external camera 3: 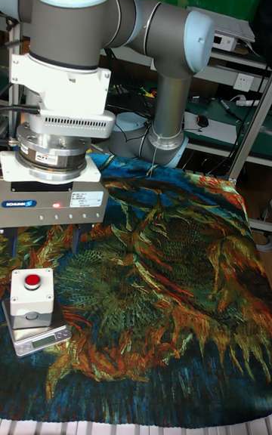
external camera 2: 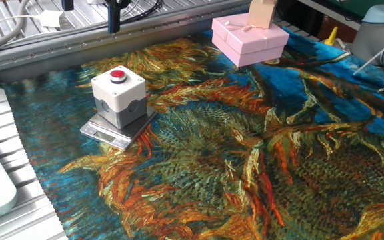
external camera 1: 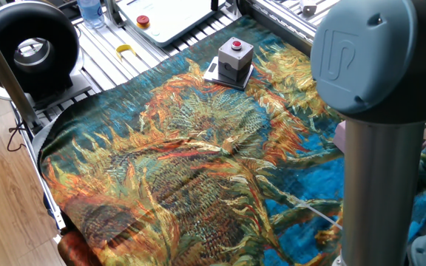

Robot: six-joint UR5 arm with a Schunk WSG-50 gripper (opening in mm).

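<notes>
A grey and white button box (external camera 2: 119, 98) with a red button on top stands upright on a small flat scale (external camera 2: 117, 129). The scale rests on the sunflower-print cloth (external camera 1: 198, 148). In exterior view 2 my gripper (external camera 2: 91, 13) shows at the top edge, its dark fingers (external camera 2: 115, 16) well apart with nothing seen between them. From exterior view 3, the gripper body hangs behind and above the button box (external camera 3: 30, 294), not touching it. A pink gift box (external camera 2: 249, 41) sits at the cloth's far side, with a small tan box (external camera 2: 262, 13) on its lid.
Beside the cloth lies a pale panel (external camera 1: 170, 18) bearing another red button (external camera 1: 143, 21). A bottle (external camera 1: 91, 12) and a yellow piece (external camera 1: 126, 51) are near it. Metal rails (external camera 2: 52, 52) border the cloth. Much of its middle is clear.
</notes>
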